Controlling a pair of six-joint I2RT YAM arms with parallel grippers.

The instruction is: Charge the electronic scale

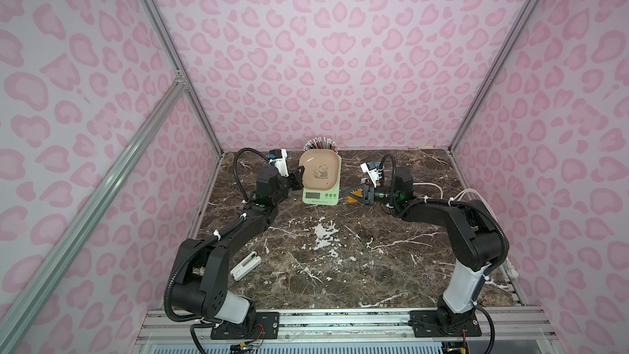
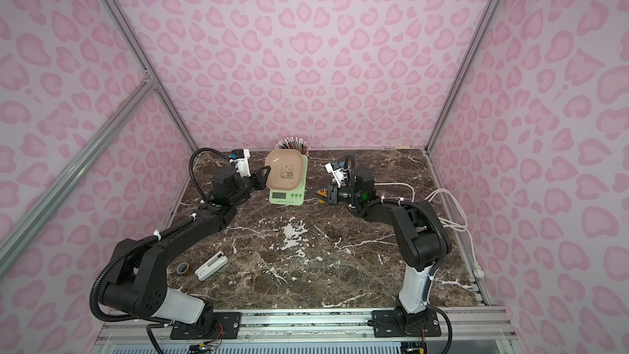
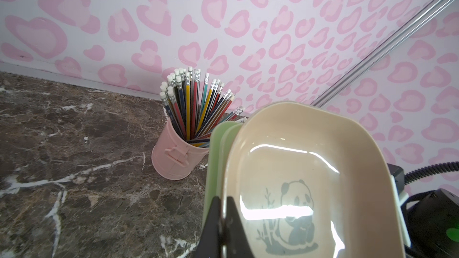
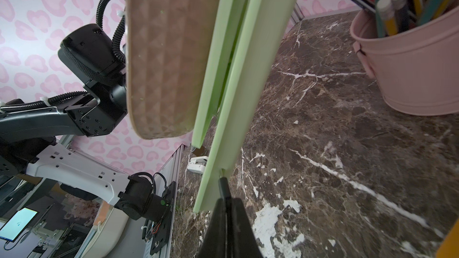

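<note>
The light green electronic scale [image 1: 321, 196] stands steeply tilted in front of the back wall, its display toward the front. A beige plate [image 1: 320, 169] with a panda print covers its weighing face. On the plate's left side, my left gripper is shut, and the beige rim shows as a strip between its fingers. My right gripper is shut with nothing visible between its fingers. Its dark tip meets or nearly meets the pale green side edge of the scale [image 4: 239, 129]; contact cannot be told for sure. No charging plug is recognisable.
A pink cup [image 3: 174, 160] of pencils stands behind the scale. Something orange [image 1: 353, 196] lies by my right gripper. A white oblong object [image 1: 245, 266] lies front left, a small round container [image 2: 182, 267] beside it. White cable [image 2: 455, 206] runs along the right. The front middle is clear.
</note>
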